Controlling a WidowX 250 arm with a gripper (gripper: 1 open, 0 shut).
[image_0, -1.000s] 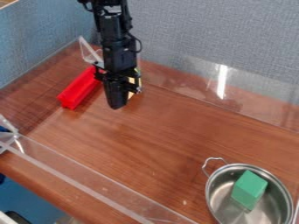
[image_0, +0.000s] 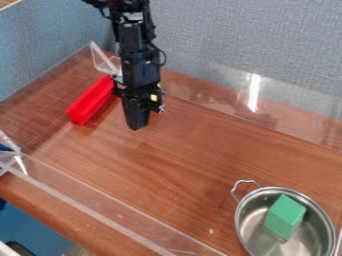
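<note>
My black gripper (image_0: 138, 108) hangs low over the back left of the wooden surface, just right of a red block (image_0: 90, 100). A small pale yellow object (image_0: 154, 98) shows partly behind it, mostly hidden; whether the fingers touch it or are open or shut is unclear. At the front right a steel pot (image_0: 315, 238) holds a green block (image_0: 285, 216).
Clear plastic walls edge the wooden surface (image_0: 201, 160) at back and front. The middle and right of the surface between gripper and pot are free.
My gripper has shifted very slightly over the last second; the blocks and the pot have not moved.
</note>
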